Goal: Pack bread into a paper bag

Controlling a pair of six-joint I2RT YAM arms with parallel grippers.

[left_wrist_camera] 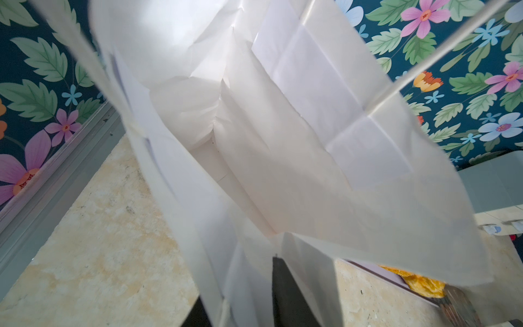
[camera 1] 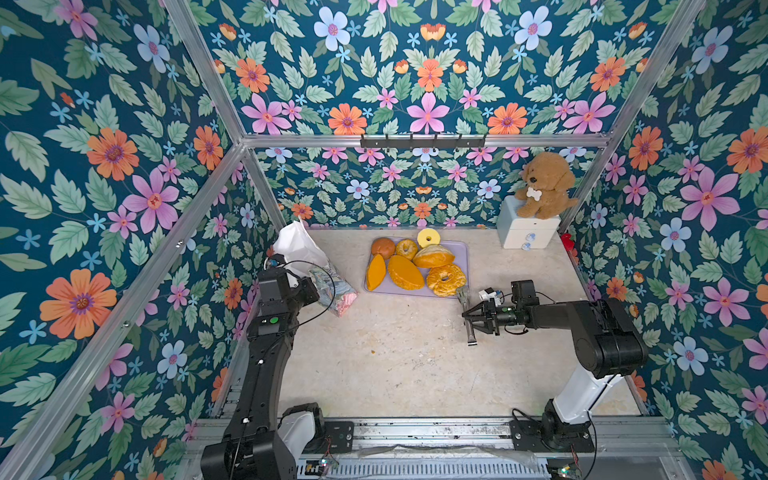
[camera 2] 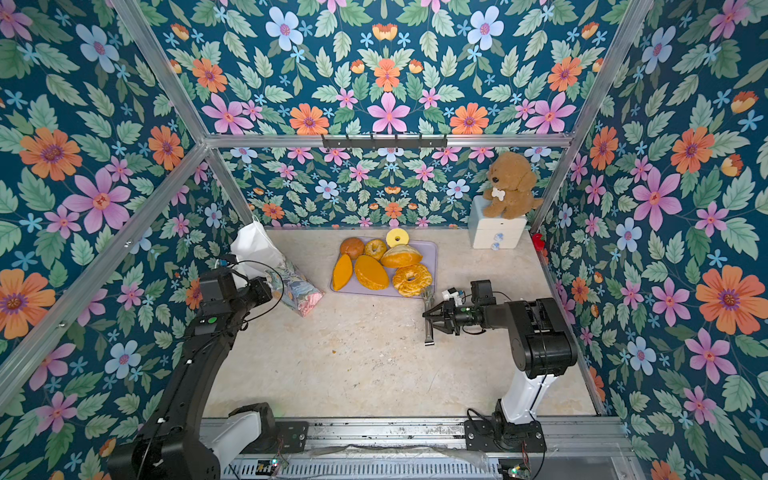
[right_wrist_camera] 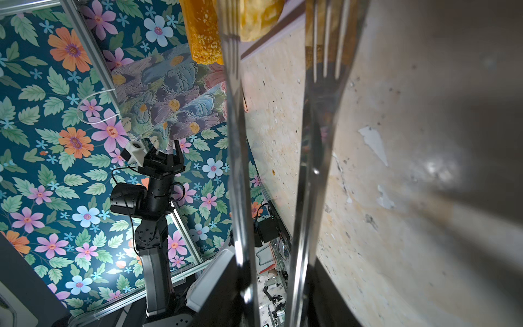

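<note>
A white-lined paper bag with a floral outside (camera 1: 328, 284) leans at the left of the table. In the left wrist view, the wide mouth of the bag (left_wrist_camera: 305, 163) faces the camera, and the inside I can see is empty. My left gripper is open at the near rim, with bag paper between its fingers. Several breads lie on a lilac tray (camera 1: 376, 291), including a sesame ring (camera 1: 446, 280) at its front right corner. Metal fork-ended tongs (right_wrist_camera: 309, 158) sit between the fingers of my right gripper (camera 1: 467, 317), their two arms apart and their tips near the ring.
A plush dog (camera 1: 546, 184) sits on a small white and blue drawer box (camera 1: 524, 228) at the back right. The front middle of the table (camera 1: 384, 360) is bare. An aluminium rail runs along the front edge.
</note>
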